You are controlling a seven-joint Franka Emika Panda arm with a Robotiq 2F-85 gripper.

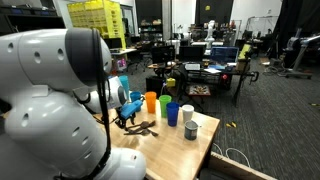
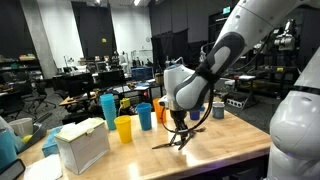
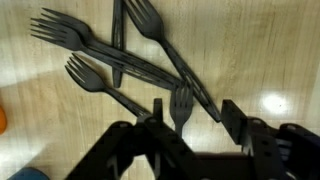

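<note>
Several black plastic forks lie loosely on the wooden table, one of them a long fork running down toward the right fingertip in the wrist view. A smaller fork, tines up, shows in the gap of my gripper. Its dark fingers appear apart on both sides of it. Whether they touch the fork is not clear, and its lower end is lost among the gripper parts. From outside, the gripper points down, low over the dark forks.
Beyond the forks stand an orange cup, a green cup, a blue cup and a white cup. A grey mug is to their right. A pale box and a yellow cup stand on the table.
</note>
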